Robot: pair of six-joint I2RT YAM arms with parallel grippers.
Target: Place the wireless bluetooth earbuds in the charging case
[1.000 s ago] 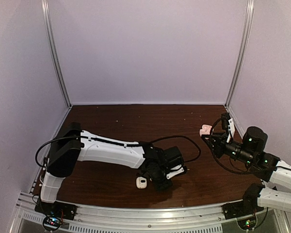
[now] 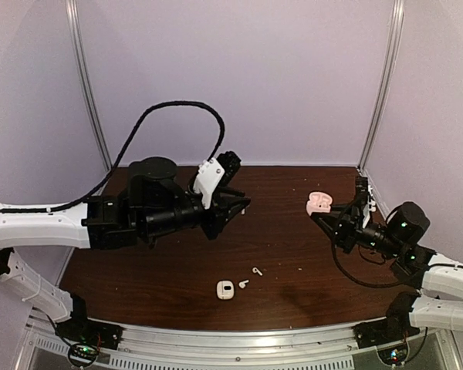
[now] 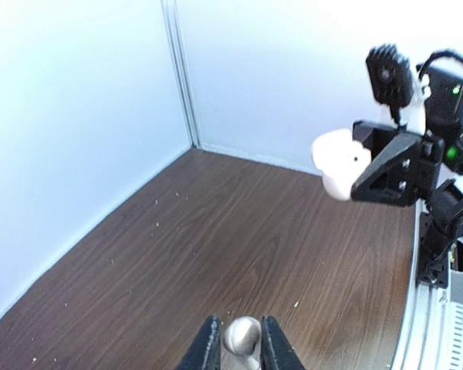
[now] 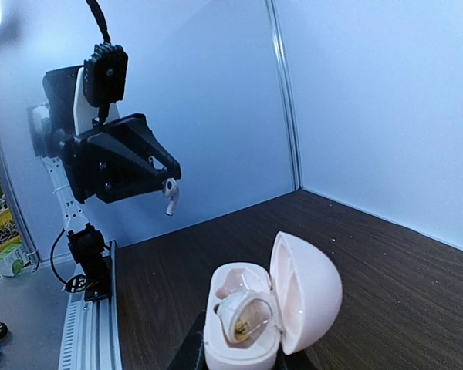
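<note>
My left gripper (image 2: 244, 205) is raised mid-left, part open, with a white earbud at its fingertips, whose stem hangs below them in the right wrist view (image 4: 170, 193). To the right, my right gripper (image 2: 324, 216) is shut on a pink charging case (image 2: 319, 201); in the right wrist view the lid (image 4: 309, 293) stands open and the cavity (image 4: 239, 316) faces up, with something clear and round in it. On the table at the front lie a closed white case (image 2: 225, 290) and two white earbuds (image 2: 257, 270).
The wooden table (image 2: 154, 285) is otherwise mostly clear, bounded by white walls at back and sides and a metal rail (image 2: 239, 339) along the front edge.
My left gripper has lifted from the front table, moving up and back with an earbud, uncovering the loose earbuds. The right gripper and pink case have shifted slightly left.
</note>
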